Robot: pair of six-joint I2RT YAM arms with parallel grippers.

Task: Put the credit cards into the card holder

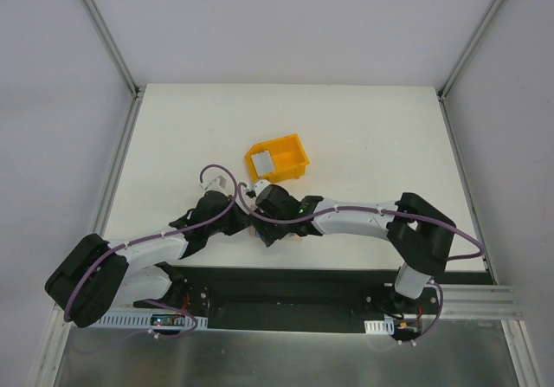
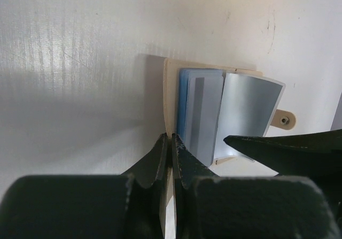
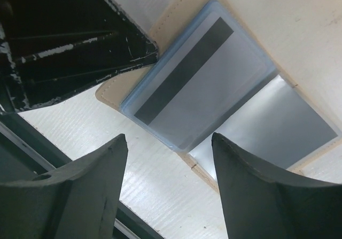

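The tan card holder [image 3: 181, 14] lies open on the table, mostly hidden by the arms from above. Under its clear blue-edged left sleeve shows a grey card face [image 3: 197, 84] with a dark stripe. A pale, plain panel [image 3: 272, 126] fills the other half; whether it is a card cannot be told. My left gripper is shut with the holder's left edge between its fingertips. Above the striped sleeve, my right gripper stands open, its fingers apart and nothing between them. A grey-white card [image 1: 263, 164] rests in the yellow tray [image 1: 301, 155].
The tray stands just behind the holder, close to both arms. Both wrists crowd together over the holder, and the left finger [image 3: 107, 52] reaches into the right wrist view. Bare white table lies to the far left, back and right.
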